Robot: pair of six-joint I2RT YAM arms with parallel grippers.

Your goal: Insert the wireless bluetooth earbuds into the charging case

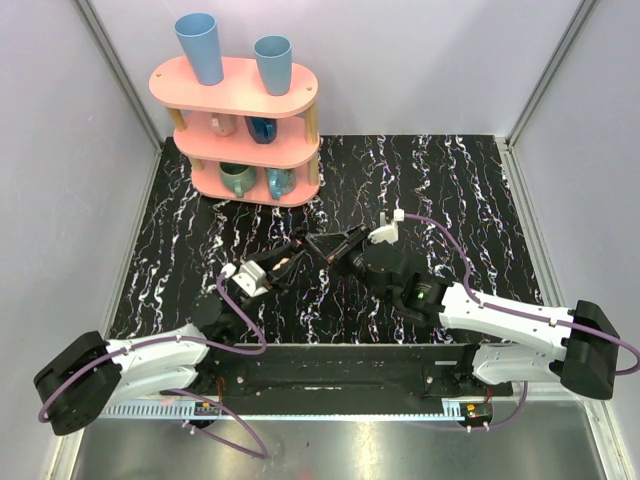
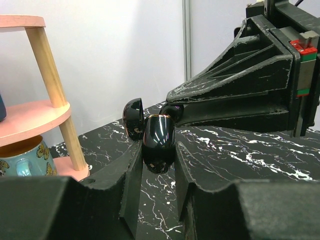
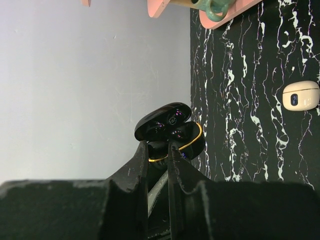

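Note:
The black charging case [image 2: 157, 142], lid raised, is held in my left gripper, shown at the centre of the top view and in the left wrist view. In the right wrist view its inside faces me, with a gold rim around the lower half [image 3: 187, 137]. My right gripper reaches to the case's opening from the right; its fingertips overlap the case, and whether anything is between them is unclear. The earbuds are hard to tell apart from the dark case interior.
A pink three-tier shelf [image 1: 240, 90] with cups and mugs stands at the back left. A small cream case [image 3: 301, 99] lies on the marble mat [image 1: 430, 180]. The back right of the mat is clear.

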